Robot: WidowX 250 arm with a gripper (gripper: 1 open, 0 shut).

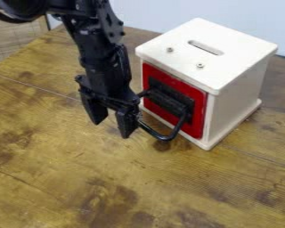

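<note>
A white wooden box [234, 89] with a red front panel [196, 126] stands on the wooden table at the right. The front has a black fitting with a curved black handle [166, 135] sticking out low toward the left. My black gripper [109, 120] is left of the box, open, fingers pointing down beside the handle's outer end, with nothing seen between them.
The box top has a slot and two small screws. The wooden table [61, 178] is clear at the left and front. A pale wall is behind, with a woven blind at the top left.
</note>
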